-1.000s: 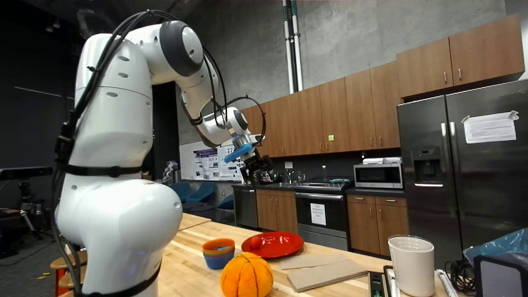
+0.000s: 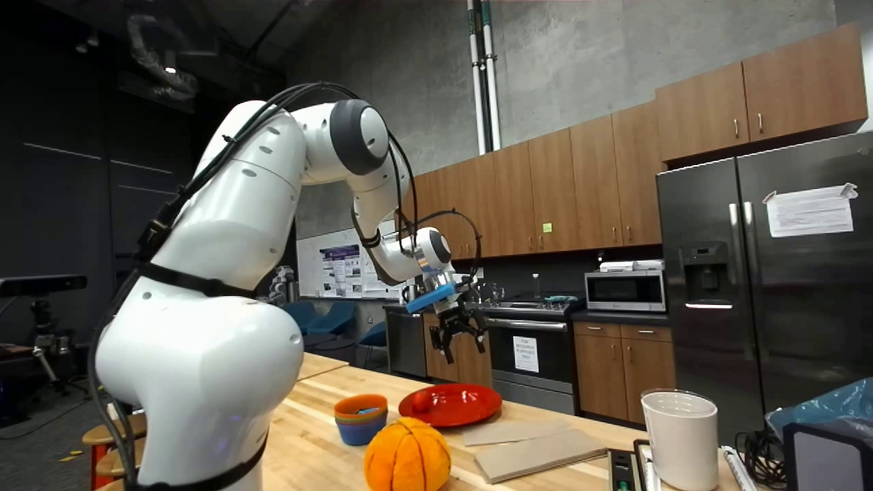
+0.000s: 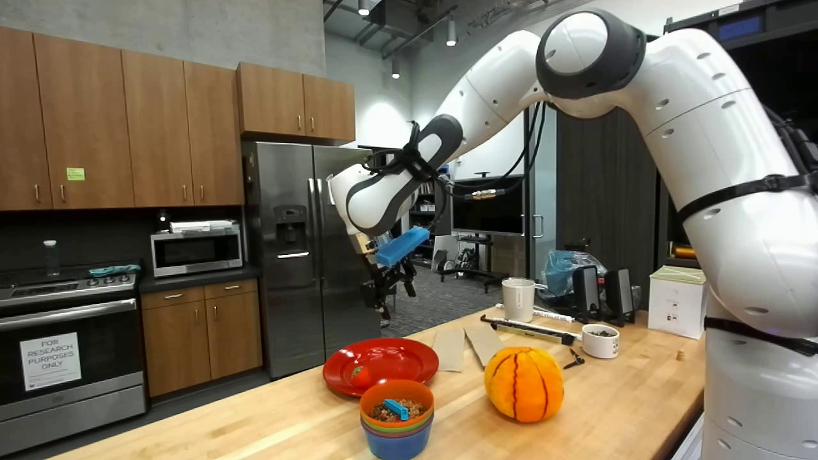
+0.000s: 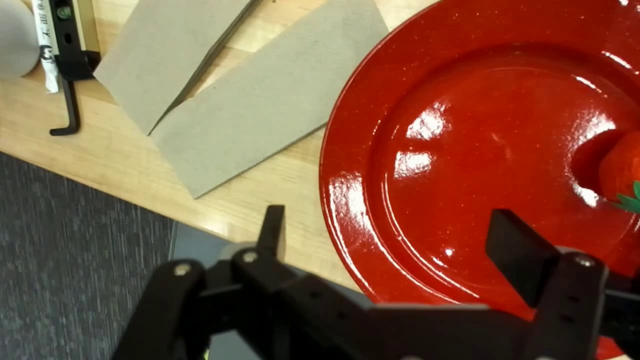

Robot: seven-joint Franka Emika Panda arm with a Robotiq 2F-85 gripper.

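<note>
My gripper hangs above the far edge of the table, over the rim of a red plate [image 4: 354,180]. Its two black fingers stand wide apart, open, and nothing is held between them. On the plate lies a red strawberry [image 4: 624,165] with green leaves, at the right edge of the wrist view. Stacked bowls [image 3: 398,441], orange on top and blue at the bottom, stand beside the plate; the top one holds brown bits and a blue piece [image 3: 397,409]. An orange plush pumpkin [image 3: 524,384] sits on the table near them.
Two flat grey-brown boards [image 4: 270,99] lie beside the plate. Past them are a level [image 4: 71,36], a white pitcher [image 2: 681,438] and a small white cup [image 3: 600,342]. Bare wooden tabletop [image 3: 253,418] stretches out on the bowls' other side.
The arm has reached forward and down. In exterior view 1 my gripper has moved right and lower, closer to the plate. The objects on the table have not moved.
</note>
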